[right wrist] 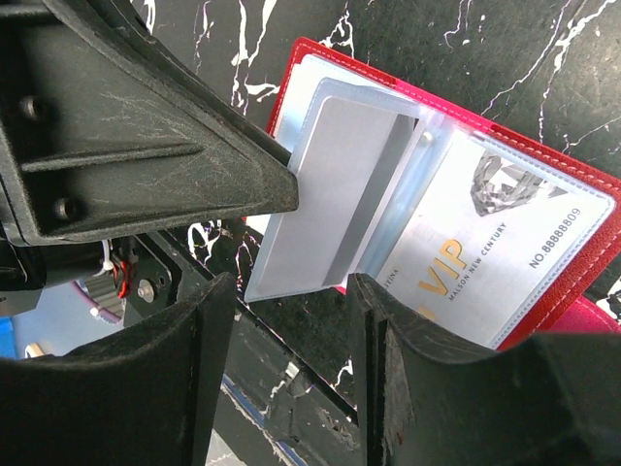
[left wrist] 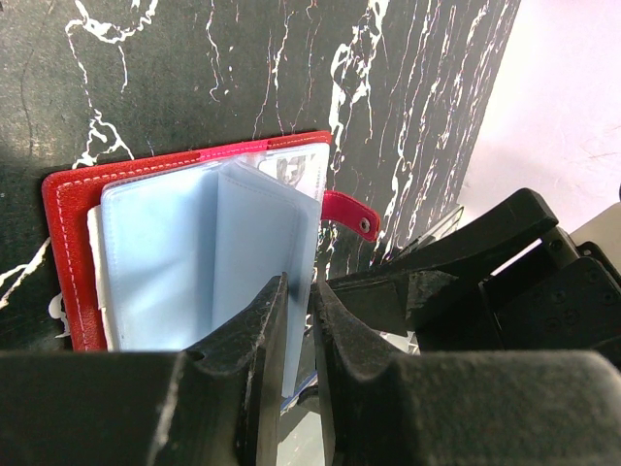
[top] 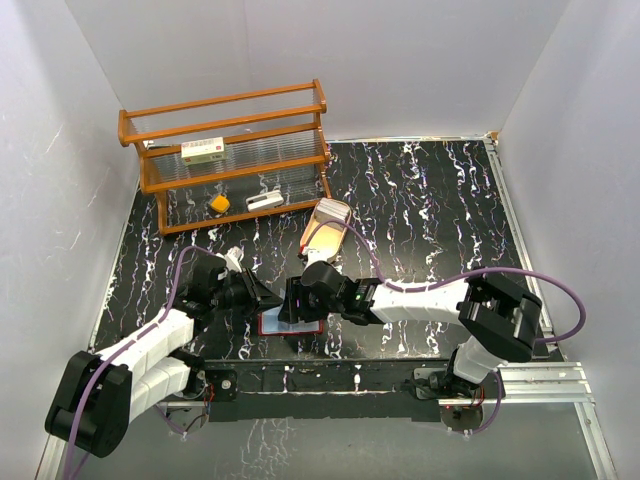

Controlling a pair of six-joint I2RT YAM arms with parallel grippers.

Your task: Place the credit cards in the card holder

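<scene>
The red card holder (left wrist: 64,223) lies open on the dark table, its clear sleeve pages exposed. My left gripper is shut on a raised sleeve page (left wrist: 254,243), pinching it near its edge. In the right wrist view, a white VIP card (right wrist: 471,243) shows in the sleeve on the right, and the lifted page (right wrist: 335,189) stands tilted beside it. My right gripper is partly open, its fingertips apart around the line of the page's lower edge. Whether they touch the page cannot be told. From above, both grippers hide much of the holder (top: 290,322).
An open orange-edged box (top: 327,228) with white cards inside stands behind the right arm. A wooden rack (top: 230,170) at the back left bears a white box (top: 203,151) and small items. Free table lies at the right and back right.
</scene>
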